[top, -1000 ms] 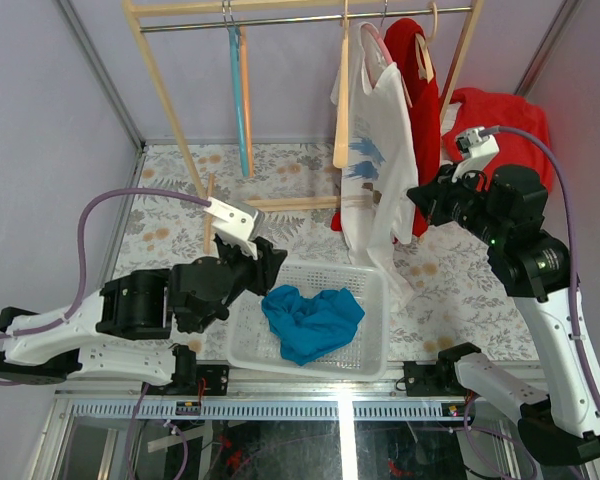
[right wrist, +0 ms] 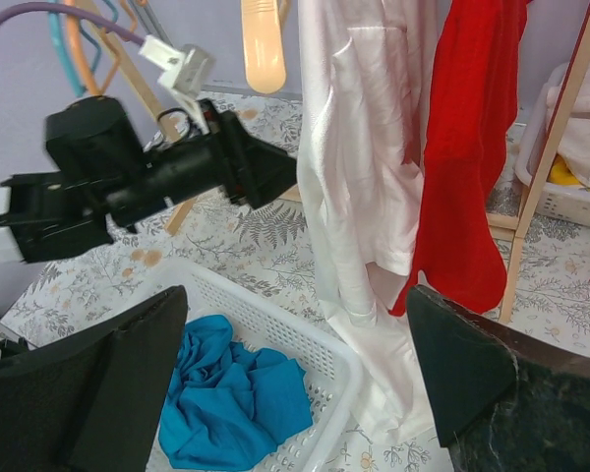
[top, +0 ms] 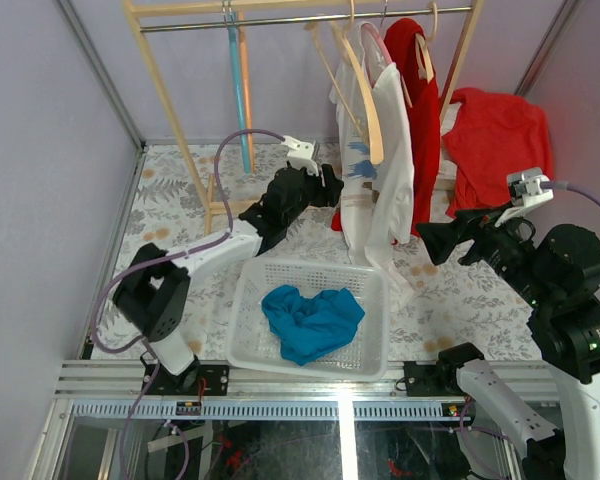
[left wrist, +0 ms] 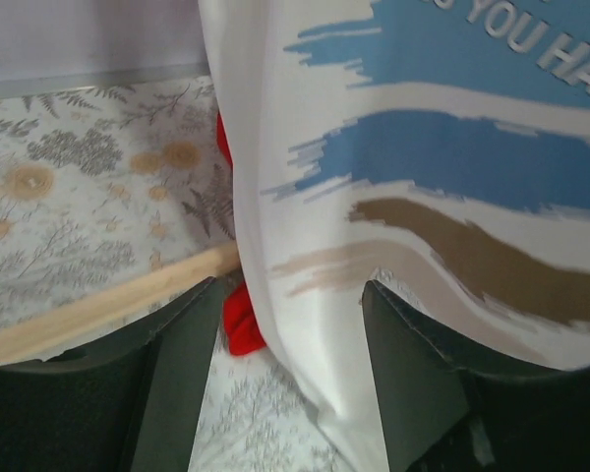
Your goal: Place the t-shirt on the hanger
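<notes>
A white printed shirt point(top: 385, 150) hangs from the rail, its blue brush-stroke print point(left wrist: 442, 157) filling much of the left wrist view. My left gripper point(top: 330, 185) is open just left of that shirt, facing it, nothing between its fingers. My right gripper point(top: 445, 240) is open at the right, in front of the red garment point(right wrist: 462, 177), with nothing between its fingers. A teal cloth point(top: 310, 320) lies crumpled in the white basket point(top: 240, 345).
A wooden rack carries a metal rail point(top: 280, 22) with wooden hangers point(top: 375, 140) and blue and orange hangers point(top: 242, 100) at left. A red pile point(top: 500, 140) sits back right. The left floor is fairly clear.
My left arm has moved back and right, up to the white shirt. My right gripper has moved right and forward, away from the garments. The nearest wooden hanger has swung to the right.
</notes>
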